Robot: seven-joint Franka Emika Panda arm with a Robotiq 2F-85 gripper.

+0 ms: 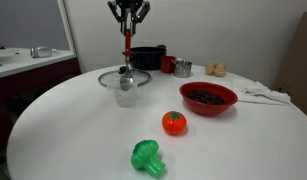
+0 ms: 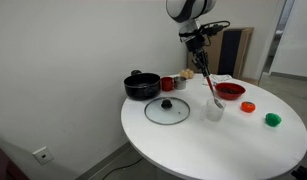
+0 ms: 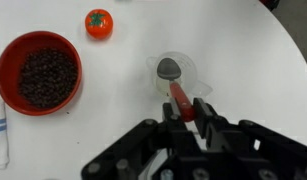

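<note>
My gripper is shut on the red handle of a spoon, high above the table. Below the handle, the spoon's grey head is at the mouth of a clear cup; whether it is fully out of the cup I cannot tell. The wrist view shows the same red handle running out from between the fingers, with the rounded grey head over the clear cup. The cup stands upright on the white table.
A red bowl of dark beans, a tomato and green broccoli lie to one side. Behind stand a glass lid, a black pot, a red cup and a metal cup. The table's front left is bare.
</note>
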